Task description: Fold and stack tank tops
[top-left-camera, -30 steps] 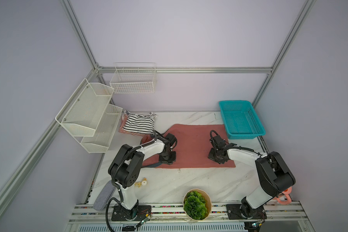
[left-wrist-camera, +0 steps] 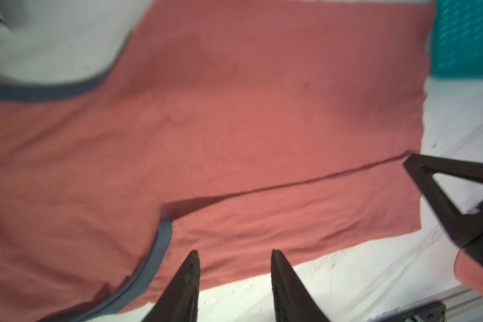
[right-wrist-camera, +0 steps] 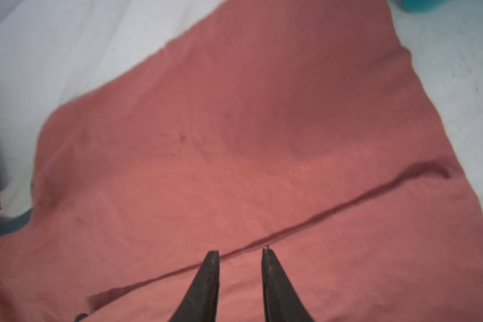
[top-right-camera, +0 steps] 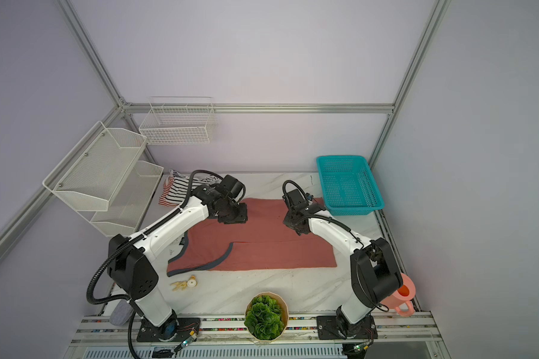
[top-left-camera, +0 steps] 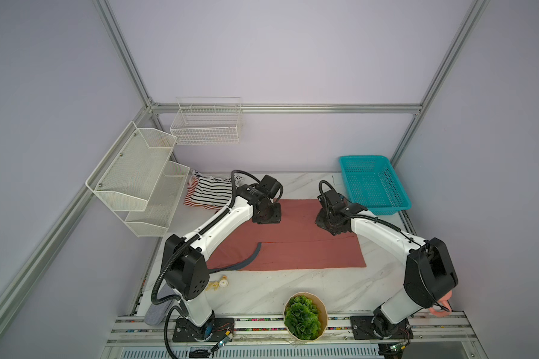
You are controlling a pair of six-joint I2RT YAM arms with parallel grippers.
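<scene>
A rust-red tank top point(top-left-camera: 299, 257) with dark grey trim lies spread flat across the table, its hem side to the right. One crease point(right-wrist-camera: 306, 221) runs lengthwise through it. Over its middle hovers my left gripper, fingers apart and nothing between them. My right gripper is above the right half, its fingertips also parted, more narrowly, with only cloth visible below. A folded black-and-white striped top point(top-left-camera: 214, 190) with red stripes rests at the back left, partly behind my left arm.
At the back right stands an empty teal basket point(top-left-camera: 374, 185), close to the cloth. A pot of green leaves point(top-left-camera: 305, 317) sits at the front edge, a small yellow item point(top-right-camera: 184, 283) front left, a pink watering can point(top-right-camera: 401, 294) front right. White marble is otherwise bare in front.
The red top has slid toward the front edge. Both grippers, lately near its front edge, have moved back away from that edge, the left one farther; the cloth stays lying there.
</scene>
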